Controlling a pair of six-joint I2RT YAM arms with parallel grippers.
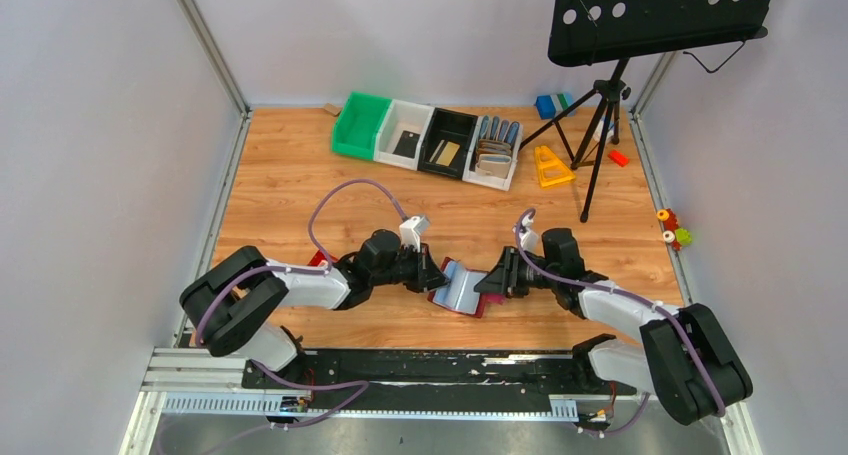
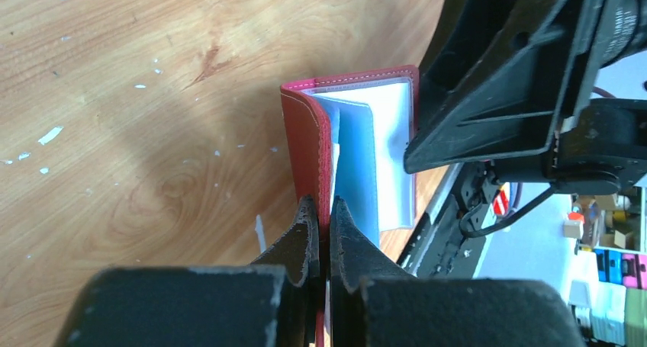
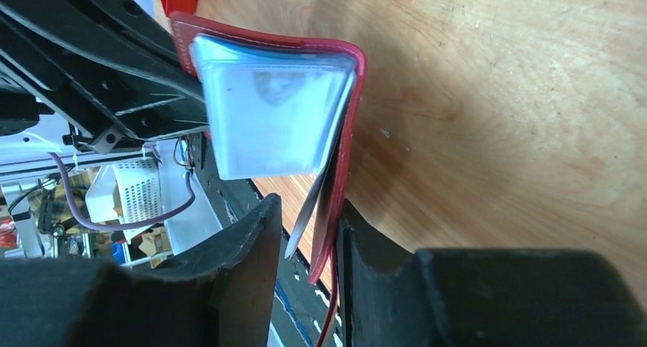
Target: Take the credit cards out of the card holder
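The red card holder (image 1: 460, 290) with clear blue-tinted sleeves (image 3: 275, 110) is held open between my grippers at the front middle of the table. My left gripper is shut on its red cover edge, with the sleeves standing beside it. My right gripper is part open around the holder's other edge; the red cover lies against one finger, with a gap to the other. No separate card can be made out.
Bins (image 1: 362, 125) line the back. A music stand (image 1: 600, 135), a yellow triangle (image 1: 553, 175) and small toys sit at right. The wooden table between bins and arms is clear.
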